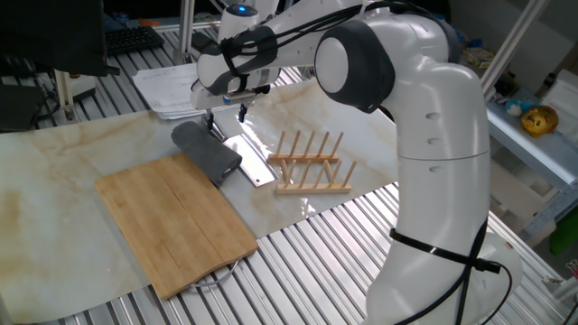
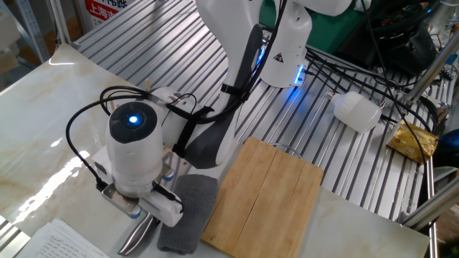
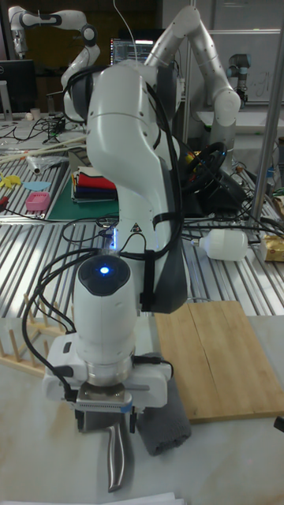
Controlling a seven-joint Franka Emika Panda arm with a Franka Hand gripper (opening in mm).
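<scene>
A cleaver-like knife lies on the marbled sheet, its wide metal blade point(image 1: 250, 162) showing in exterior view 1 and its steel handle point(image 3: 119, 463) in exterior view 3. Beside it, close along one side, rests a rolled grey towel point(image 1: 207, 152). My gripper point(image 1: 226, 116) points down over the knife's handle end, its fingers spread apart with nothing visibly gripped. In exterior view 3 the fingers hang on either side of the knife; whether they touch it cannot be told. The gripper body hides part of the knife there.
A wooden board point(image 1: 176, 217) lies by the towel, towards the slatted table edge. On the blade's other side stands a wooden peg rack point(image 1: 312, 167). Papers point(image 1: 170, 90) lie behind the gripper. The sheet left of the board is bare.
</scene>
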